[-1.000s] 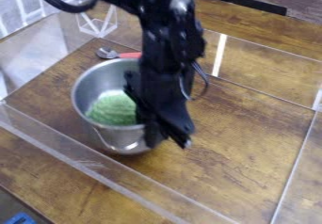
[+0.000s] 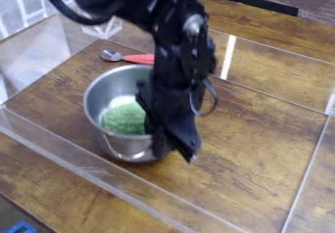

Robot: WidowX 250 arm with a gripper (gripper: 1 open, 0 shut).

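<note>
A steel pot (image 2: pixel 116 139) stands on the wooden table at the left middle, with a green textured object (image 2: pixel 124 116) inside it. My black gripper (image 2: pixel 170 141) is low at the pot's right rim, its fingertips partly hidden and blurred, so whether anything is between them does not show clearly.
A red-handled utensil (image 2: pixel 128 57) lies behind the pot. Clear panels border the wooden table (image 2: pixel 256 159) at the left, front and right. The table to the right of the pot is bare. A blue object (image 2: pixel 19 227) shows at the front left corner.
The arm and gripper have shifted slightly over the last second, rightward and down. The pot has shifted slightly along with them.
</note>
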